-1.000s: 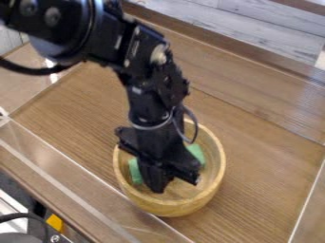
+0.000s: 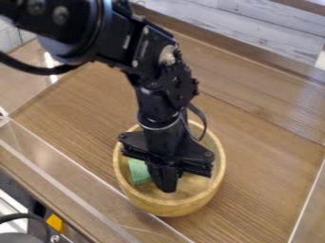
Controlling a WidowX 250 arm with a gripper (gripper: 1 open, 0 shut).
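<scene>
My black gripper (image 2: 166, 178) is down inside a round yellow wooden bowl (image 2: 192, 197) on the wooden table, its fingers shut. A green object (image 2: 139, 171) lies in the bowl at the left, partly hidden behind the gripper. I cannot tell whether the fingertips touch it, and nothing shows clearly between them.
The wooden table (image 2: 260, 142) has free room to the right and at the back left. A pale wall (image 2: 273, 38) runs along the back. Clear edging and cables lie at the front left.
The gripper has shifted a little right within the bowl, and now covers more of the green that showed on the right.
</scene>
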